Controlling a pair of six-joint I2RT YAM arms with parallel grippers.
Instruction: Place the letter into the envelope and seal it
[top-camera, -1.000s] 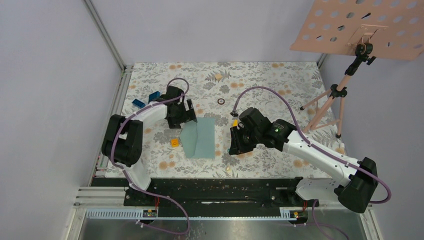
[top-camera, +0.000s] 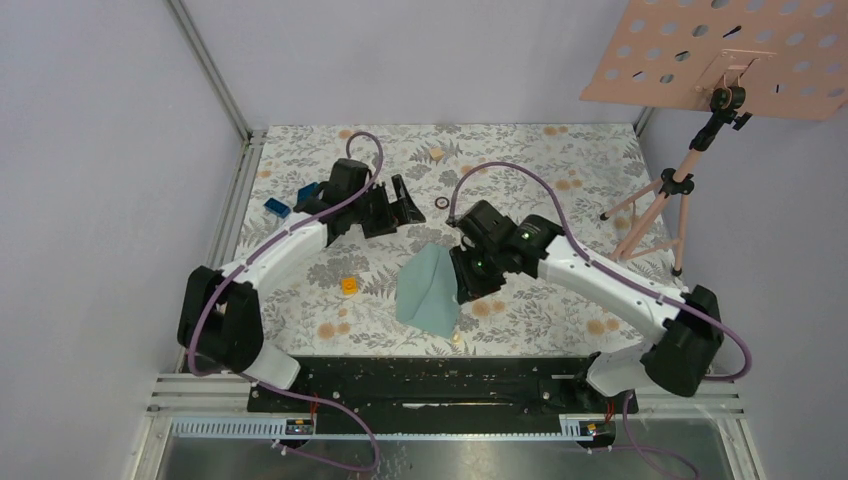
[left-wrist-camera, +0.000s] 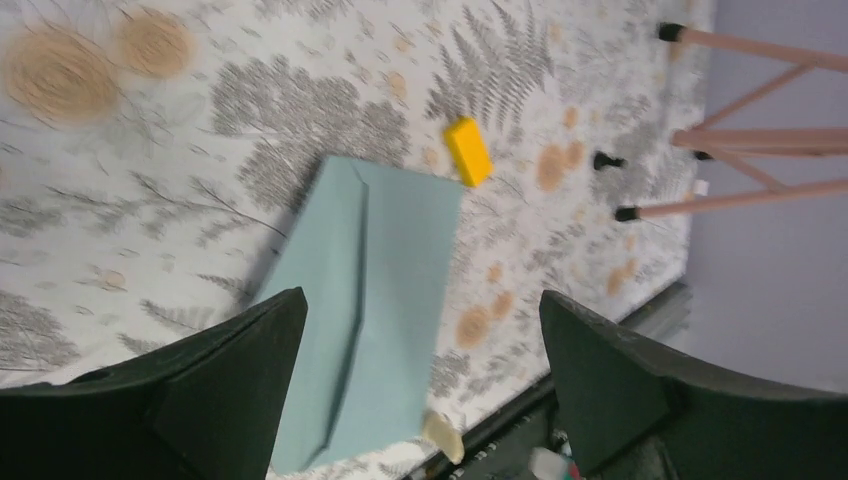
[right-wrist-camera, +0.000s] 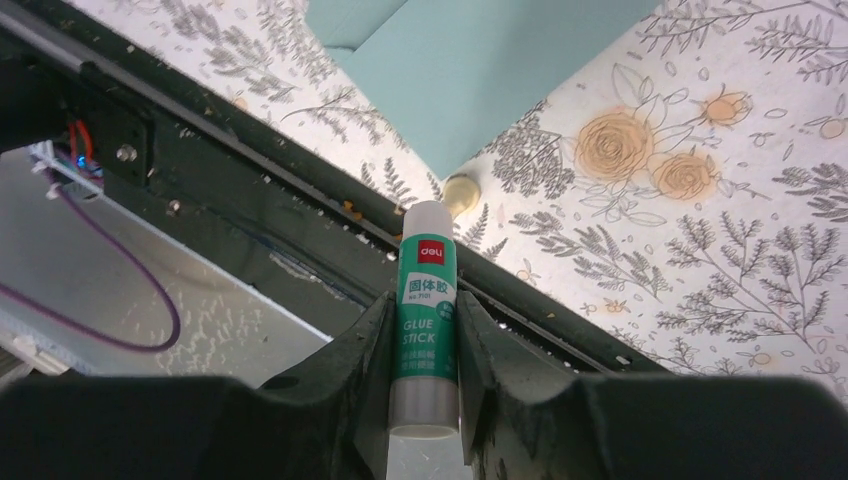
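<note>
The pale teal envelope (top-camera: 428, 290) lies on the table with its long flap (left-wrist-camera: 318, 300) creased along one side, as the left wrist view shows. My left gripper (top-camera: 405, 203) is above the table, up and left of the envelope, its fingers (left-wrist-camera: 210, 385) wide apart with nothing between them. Over the envelope's right edge my right gripper is shut on a green and white glue stick (right-wrist-camera: 428, 285), whose cap is on. No separate letter shows; whether one is inside the envelope cannot be told.
A small cream piece with a rounded end is by the envelope's front corner. An orange block (top-camera: 349, 286) sits left of the envelope, a yellow block (left-wrist-camera: 467, 151) beyond it. Blue boxes (top-camera: 277, 207) lie at the far left. The tripod (top-camera: 655, 205) is at the right.
The envelope has slid right and turned slightly. My left gripper has since drawn back up and right, away from it. My right gripper moved slightly left with the glue stick.
</note>
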